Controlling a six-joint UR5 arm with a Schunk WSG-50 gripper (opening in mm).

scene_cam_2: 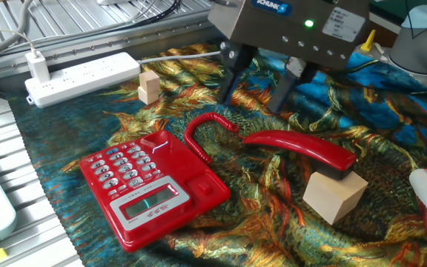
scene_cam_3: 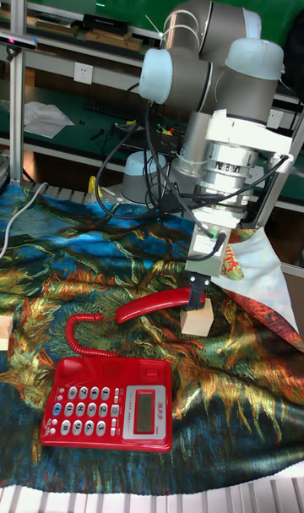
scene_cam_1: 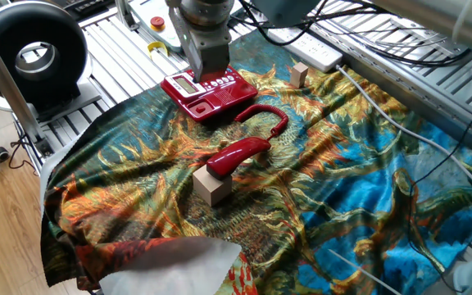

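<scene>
A red telephone base (scene_cam_2: 154,191) with a keypad and a small display lies on the patterned cloth. Its red handset (scene_cam_2: 302,144) is off the base, one end propped on a wooden block (scene_cam_2: 335,194). A coiled red cord (scene_cam_2: 192,136) runs from it towards the base. In exterior view 2 my gripper (scene_cam_2: 249,104) hangs above the cloth behind the handset, open, its dark fingers (scene_cam_2: 290,83) well apart and nothing between them. Exterior view 1 shows the gripper (scene_cam_1: 197,75) overlapping the base; in exterior view 3 its fingers overlap the handset's block end.
Two small stacked wooden blocks (scene_cam_2: 148,87) stand near a white power strip (scene_cam_2: 87,78). A grey cable (scene_cam_1: 408,127) crosses the cloth's edge. The cloth is rumpled, with a pale folded corner (scene_cam_1: 174,266) at the front. Clear cloth lies around the handset.
</scene>
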